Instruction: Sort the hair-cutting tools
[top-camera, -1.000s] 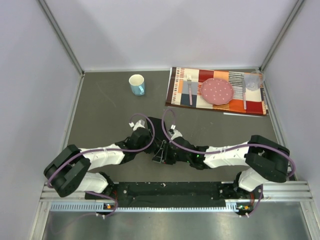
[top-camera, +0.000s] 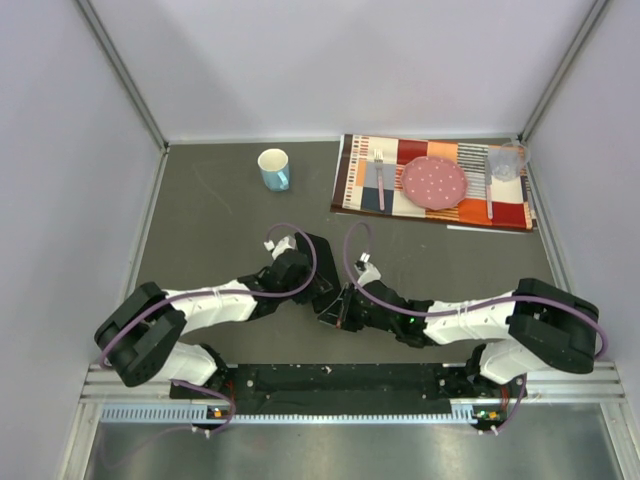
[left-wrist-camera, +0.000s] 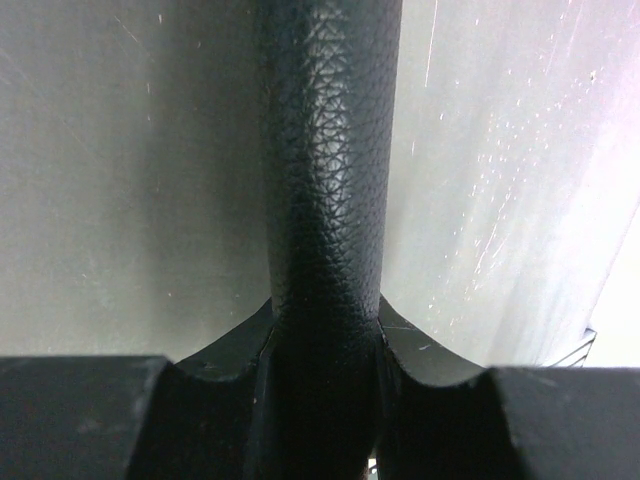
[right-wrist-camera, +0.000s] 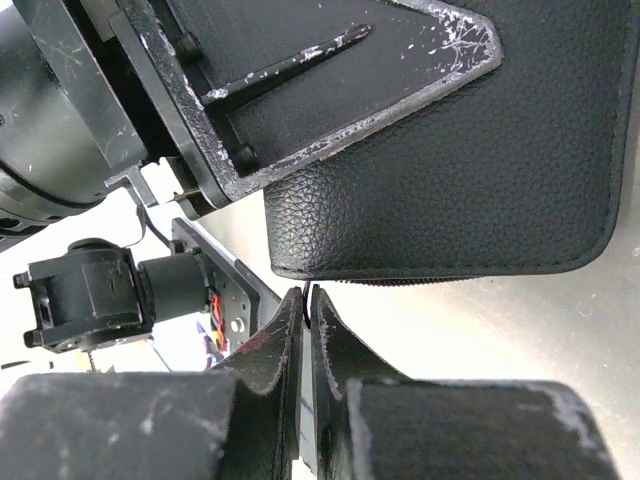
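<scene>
A black leather zip case stands between my two arms in the top view. My left gripper is shut on its rounded edge, which runs up the middle of the left wrist view. In the right wrist view the left gripper's dark finger lies flat across the case. At the case's lower corner my right gripper is shut, with a thin sliver, apparently the zipper pull, between its tips. Zipper teeth show along the lower edge. Whatever is inside the case is hidden.
A blue mug stands at the back left. At the back right lies a patterned placemat with a pink plate, a fork and a knife; a clear glass is at its corner. Table room is free left and right.
The right gripper and arm have shifted a little to the right along the case. My left gripper and the case have moved slightly right too.
</scene>
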